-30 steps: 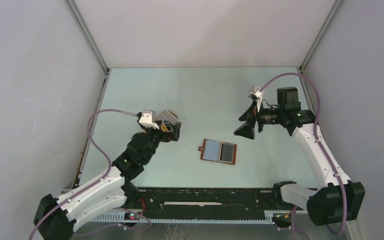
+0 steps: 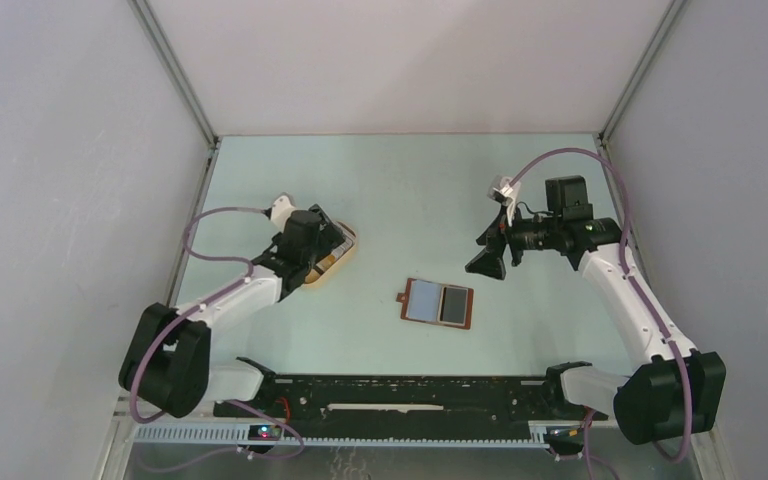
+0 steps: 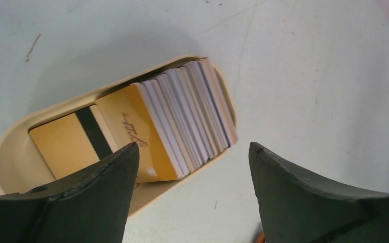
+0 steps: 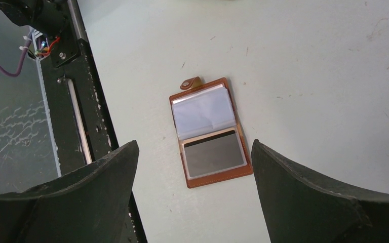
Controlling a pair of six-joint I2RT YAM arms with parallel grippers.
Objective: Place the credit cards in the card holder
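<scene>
Several cards [image 3: 192,109] lean in a row inside an oval tan tray [image 3: 17,147]; one orange-yellow card [image 3: 142,134] lies at a slant in front of them. Above the tray hangs my left gripper, its fingers apart and nothing between them. From the top, the left gripper [image 2: 332,226] covers part of the tray [image 2: 345,258]. The brown card holder [image 2: 436,303] lies unfolded on the table, showing a light pocket [image 4: 205,111] and a dark pocket [image 4: 215,154]. My right gripper is open and empty, up and to the right of the holder.
A small snap tab [image 4: 191,83] sticks out from the holder's left side. The pale table [image 2: 400,190] is clear between the tray and the right arm. A dark rail [image 2: 410,400] runs along the front edge.
My left gripper has moved down over the table, and has shifted back and slightly left over the tray. The right arm has barely moved; the holder lies where it was.
</scene>
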